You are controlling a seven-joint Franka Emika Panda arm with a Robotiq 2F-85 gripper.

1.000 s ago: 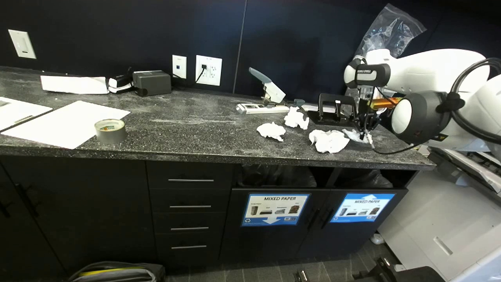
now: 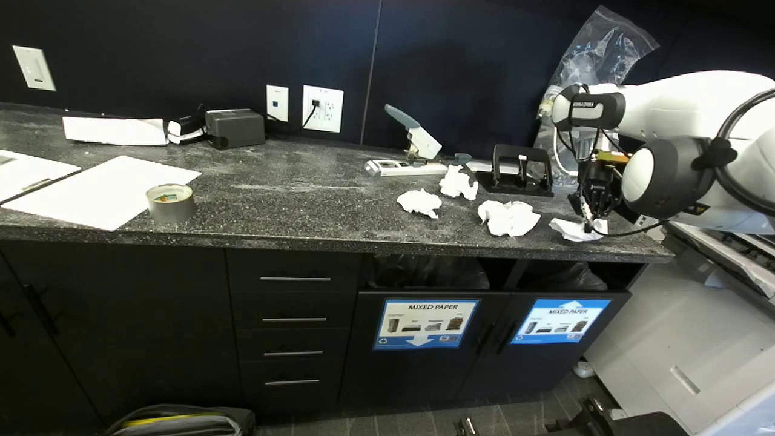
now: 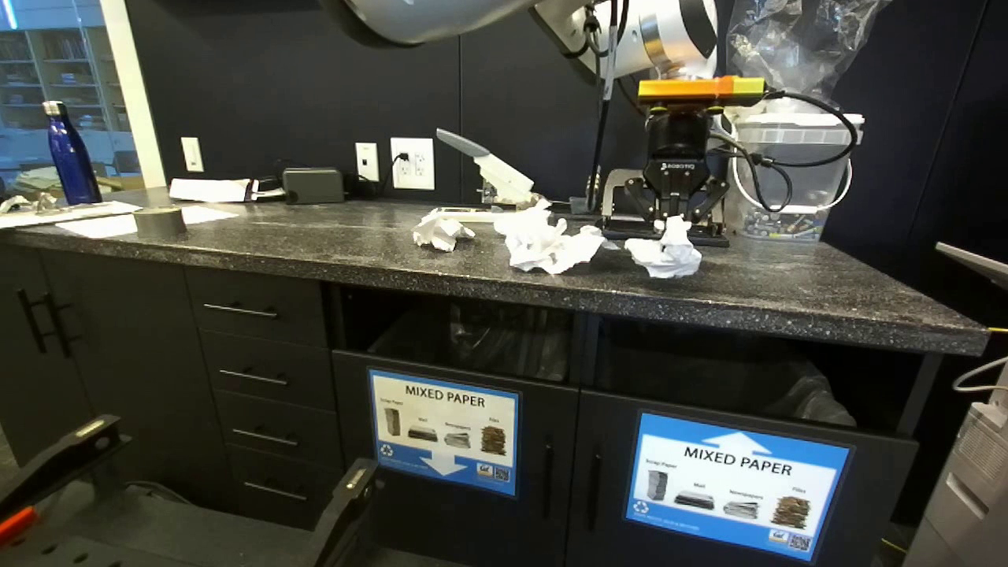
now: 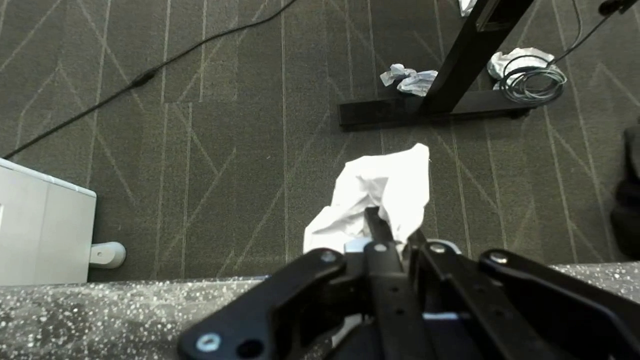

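My gripper is shut on a crumpled white paper (image 4: pixel 405 186), which pokes out past the fingertips in the wrist view. Exterior view 1 has this held paper (image 2: pixel 574 229) at the right end of the counter, close to the front edge; in exterior view 2 it hangs below the gripper (image 3: pixel 676 222). Whether its underside touches the counter is hard to tell. Left of it, three more crumpled papers rest on the counter: one nearest (image 2: pixel 508 218), one farther left (image 2: pixel 419 203), and one behind (image 2: pixel 458 181).
Behind the papers stand a black hole punch (image 2: pixel 521 171) and a raised stapler (image 2: pixel 414 138). A clear bucket (image 3: pixel 794 179) is at the back right. Bin openings (image 3: pixel 699 368) lie under the counter. A tape roll (image 2: pixel 171 203) and flat sheets (image 2: pixel 109 190) sit left; mid-left counter is clear.
The gripper has moved right and toward the front edge, carrying the crumpled paper away from the nearest loose one. The other papers have stayed put.
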